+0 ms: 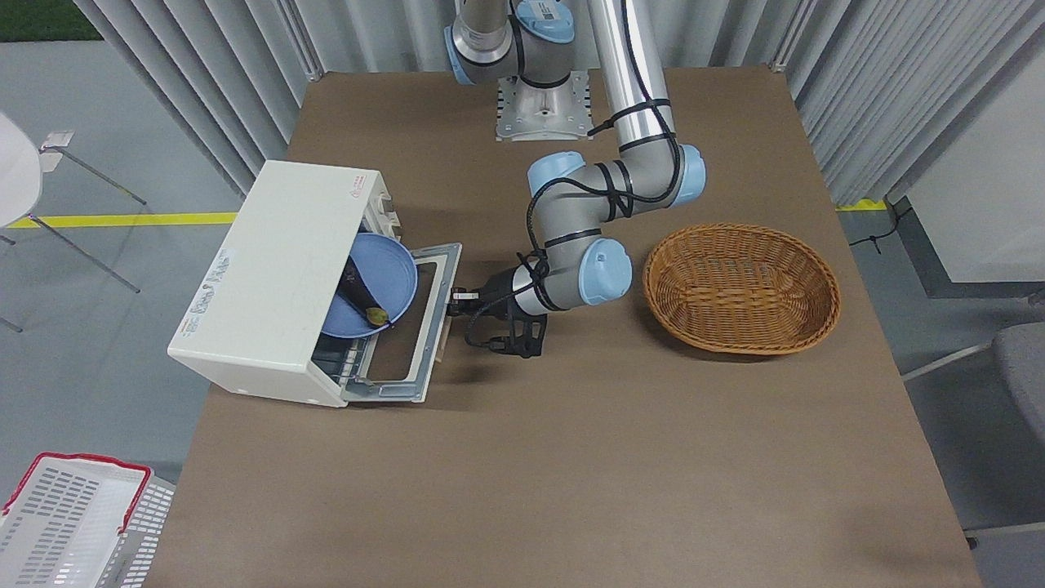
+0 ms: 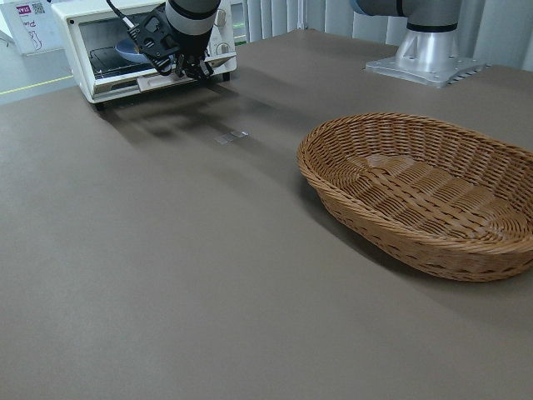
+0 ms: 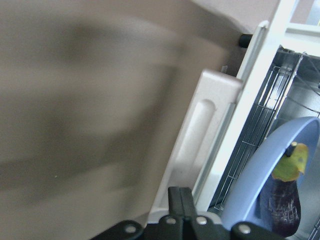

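Note:
A white toaster oven has its glass door swung partly down on the right side. Inside, a blue plate holds an eggplant, which also shows in the wrist view. My gripper is at the door's outer edge. In the wrist view the fingertips sit together at the white door handle; whether they grip anything between them is unclear.
A wicker basket stands right of the arm. The front of the table is clear. A white plastic basket is beyond the table's lower left.

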